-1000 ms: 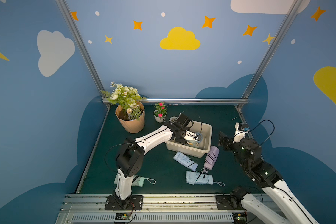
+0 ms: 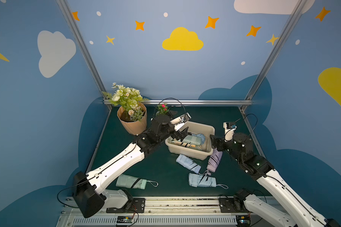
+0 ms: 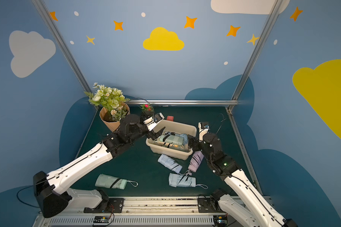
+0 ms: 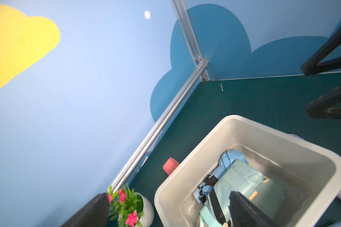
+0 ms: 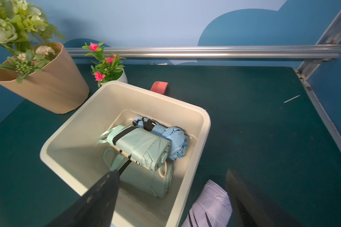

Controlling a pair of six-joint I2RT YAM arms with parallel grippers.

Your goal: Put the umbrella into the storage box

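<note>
The beige storage box [image 5: 206,124] stands mid-table with several rolled umbrellas inside: a mint green umbrella [image 5: 142,143] on top, a blue umbrella [image 5: 176,140] beside it, another green umbrella [image 5: 144,179] lower down. Outside, near the box's front right, lie a lilac umbrella [image 2: 214,160], a light blue umbrella [image 2: 187,162] and another pale blue umbrella [image 2: 202,180]. A sage green umbrella [image 2: 130,181] rests at the front left. Above the box's left side, my left gripper is open and empty. My right gripper, also open and empty, hovers by the box's right rim.
Behind the box's left side sit a small pink-flowered pot [image 5: 106,68] and a red object [image 5: 159,87]. A large paper-wrapped flower pot [image 2: 134,123] occupies the back left. The table's back right is clear, as is the front middle-left.
My left gripper has risen and drawn back from inside the box, its arm swinging left. The right arm has moved leftward to the box's right rim. The loose umbrellas lie as before.
</note>
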